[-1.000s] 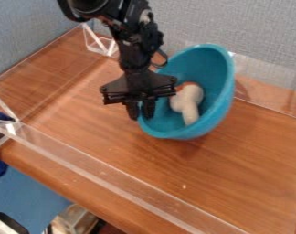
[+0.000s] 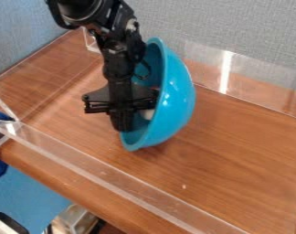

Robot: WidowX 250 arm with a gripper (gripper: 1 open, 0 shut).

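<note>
A blue bowl [image 2: 174, 99] is tipped up steeply on its side over the wooden table, its cavity turned toward the black gripper [image 2: 122, 119]. The gripper points down at the bowl's left part, its fingers at or against the rim. It looks shut; whether the thin rim is between the fingers is hard to tell. A pale object shows only slightly inside the bowl, mostly hidden by the arm.
The wooden table [image 2: 224, 174] is clear to the right and in front. Clear low walls edge it at the back and front. A blue item lies off the left edge.
The gripper and bowl have moved left, and the bowl has tipped from partly open toward the camera to nearly edge-on, largely hiding the pale object.
</note>
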